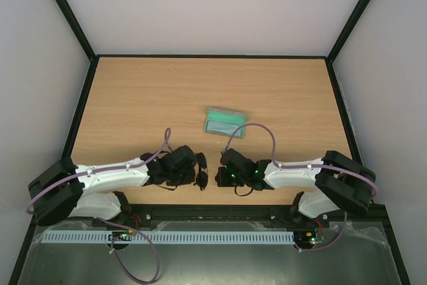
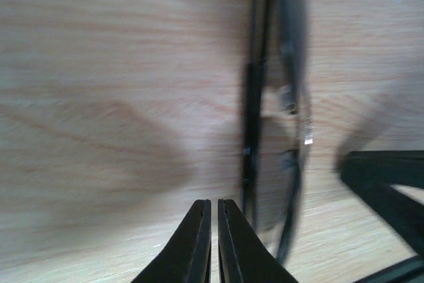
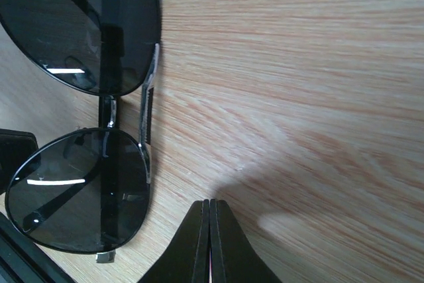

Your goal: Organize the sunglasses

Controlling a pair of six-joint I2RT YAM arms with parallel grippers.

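Note:
Dark sunglasses [image 1: 201, 170] lie on the table between the two grippers, lenses one behind the other; the right wrist view shows both lenses [image 3: 73, 197] at its left. My left gripper is shut beside the glasses, its tips at the folded frame's near end; whether anything sits between them cannot be seen. My right gripper is shut with empty tips, pointing at bare wood to the right of the glasses. A teal open case [image 1: 225, 121] sits on the table beyond the grippers.
The wooden table [image 1: 147, 91] is clear at the back and sides. Both arms are low near the front edge, close to each other across the glasses. Dark rails and walls border the table.

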